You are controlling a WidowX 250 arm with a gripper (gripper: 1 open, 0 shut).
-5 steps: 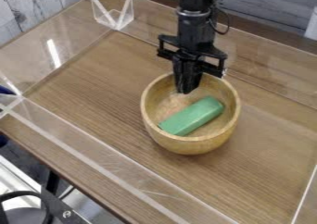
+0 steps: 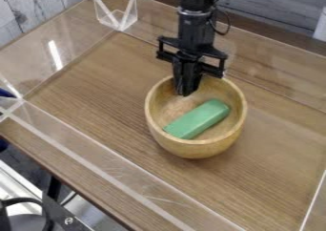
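A tan round bowl (image 2: 173, 139) sits on the wooden table, with a green oblong object (image 2: 199, 119) lying inside it. My black gripper (image 2: 185, 84) reaches down from the top centre to the upper left inside of the bowl's rim. Its fingers look close together, and I see nothing held between them.
The wooden table (image 2: 83, 101) is mostly clear around the bowl. A small clear angular object (image 2: 116, 13) is at the upper left. Black cables (image 2: 26, 214) lie at the lower left corner.
My gripper has moved slightly left and down toward the bowl's back left. The bowl and green object appear to have shifted very slightly, if at all.
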